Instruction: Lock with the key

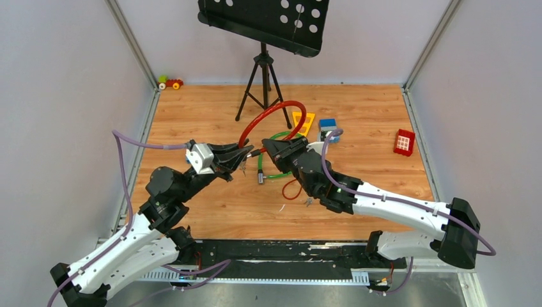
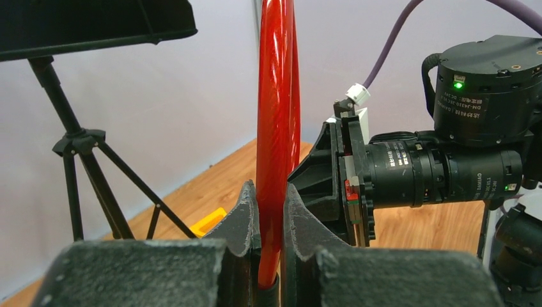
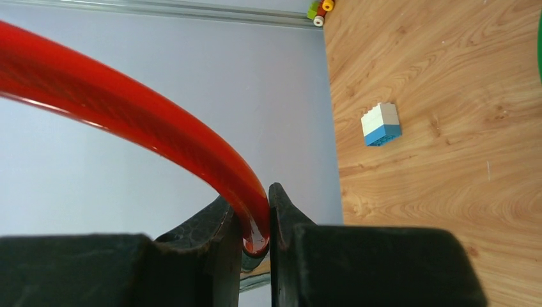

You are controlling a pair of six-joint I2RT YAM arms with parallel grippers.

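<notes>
A thick red cable lock (image 1: 276, 110) is bent into a loop in the air between the two arms. My left gripper is shut on one end of it, where the tube runs upright between the fingers. The other end is held by my right gripper, shut around the tube just above its dark end cap. From the right gripper a dark tip with a metal pin (image 1: 253, 153) reaches to the left fingers; whether it sits in the lock body cannot be told. Small keys (image 1: 243, 165) hang below the left gripper.
Below the loop a green cable lock (image 1: 275, 176) and a thin red cord (image 1: 292, 189) lie on the wooden table (image 1: 358, 192). A black music stand (image 1: 265, 70), a yellow frame (image 1: 309, 121) and blue blocks (image 1: 327, 123) are behind. The table's right side is mostly clear.
</notes>
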